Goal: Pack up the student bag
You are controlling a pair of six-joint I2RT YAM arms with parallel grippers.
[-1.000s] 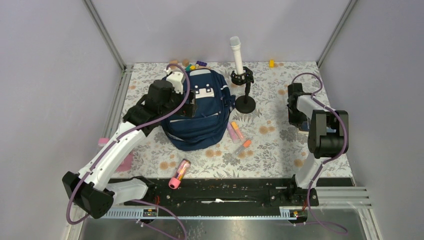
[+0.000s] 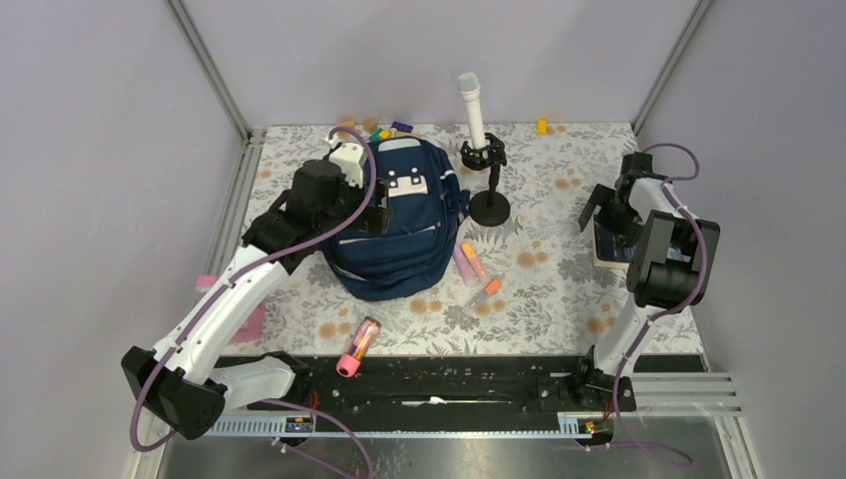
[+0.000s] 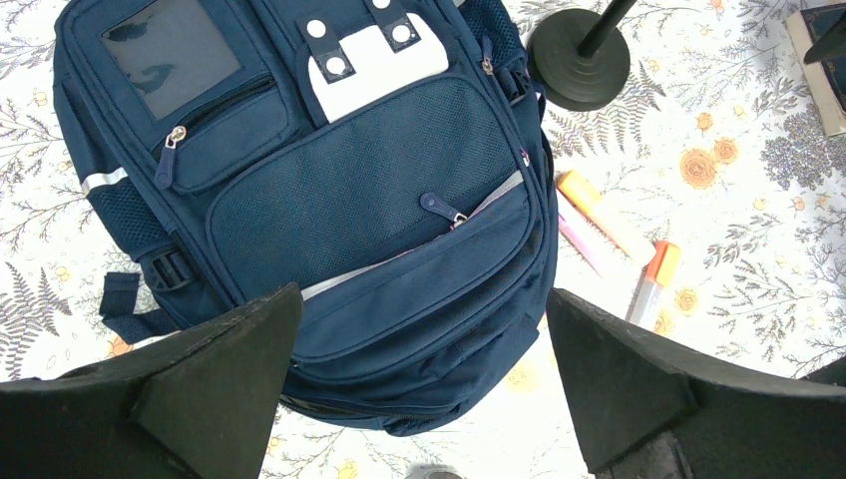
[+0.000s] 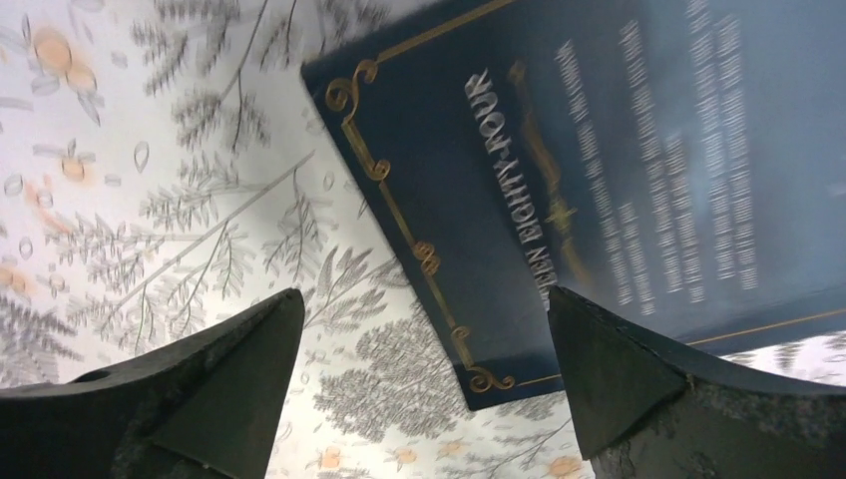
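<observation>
A navy backpack lies on the floral table at centre left, with my open left gripper above it, nothing between its fingers. At the right lies a dark book with gold border and lettering; my right gripper hangs open just over it. Three highlighters, pink, yellow and orange-capped, lie right of the bag. A tube of pens with a pink end lies at the front edge.
A black stand holding a white tube stands behind the highlighters. Small coloured blocks lie behind the bag, a yellow one at the back. A pink item is partly hidden at the left. The centre-right table is mostly clear.
My right gripper has moved about over the book, ending further right, with more of its fingers visible from above. The left arm and the objects have stayed still.
</observation>
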